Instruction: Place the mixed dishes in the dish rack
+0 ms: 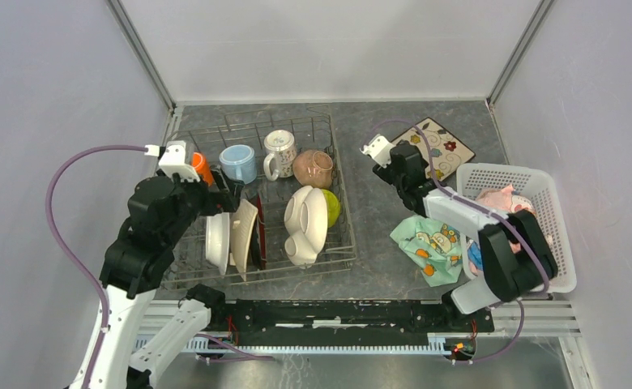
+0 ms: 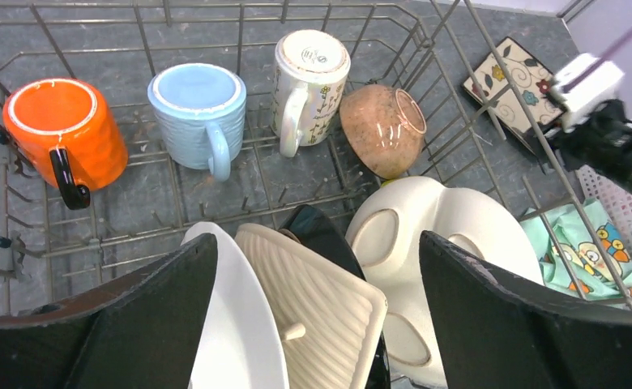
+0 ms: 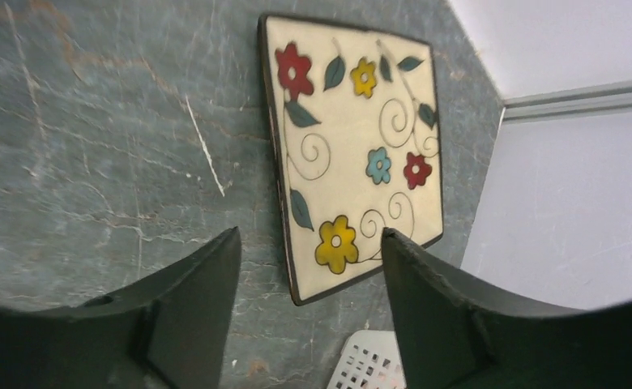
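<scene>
The wire rack holds an orange mug, blue mug, patterned mug, brown cup, white plate, ridged tray and white cups. My left gripper hangs open and empty over the rack's left side. My right gripper stands apart from the dishes, fingers parted with nothing between, just left of a flat floral square board lying on the counter.
A white basket with cloths is at the right, a green cloth beside it. Walls bound the back and sides; bare counter lies between rack and board.
</scene>
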